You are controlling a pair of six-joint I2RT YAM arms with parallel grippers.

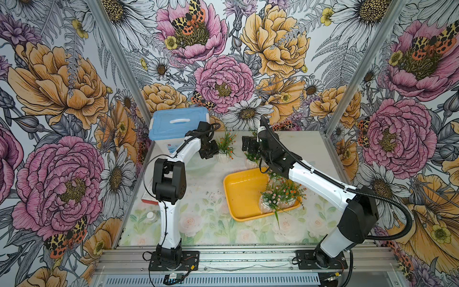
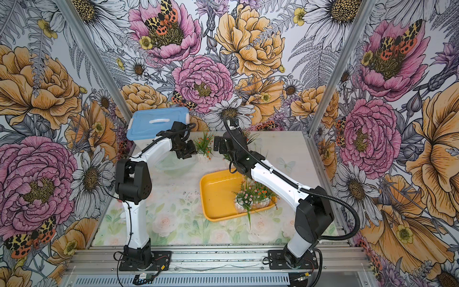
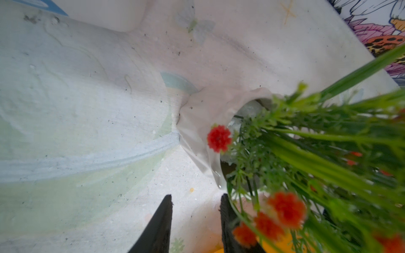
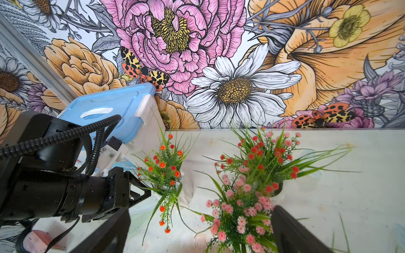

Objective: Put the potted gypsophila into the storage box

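A whitish pot (image 3: 200, 126) of grass and orange-red flowers (image 1: 227, 142) stands near the far edge, just right of my left gripper. In the left wrist view the gripper's fingers are apart, with bare table between them and some flowers overlapping the right finger. My right gripper is wide open. Before it stand a pink-flowered plant (image 4: 242, 210) and a red-flowered one (image 4: 263, 162); neither is gripped, and their pots are mostly hidden. The shallow yellow box (image 1: 239, 193) holds potted flowers (image 1: 277, 196) at its right side.
A white container with a blue lid (image 1: 179, 120) stands at the back left, close behind my left arm. A small white object (image 1: 151, 216) lies near the front left. Clear table (image 1: 200, 191) lies left of the yellow box.
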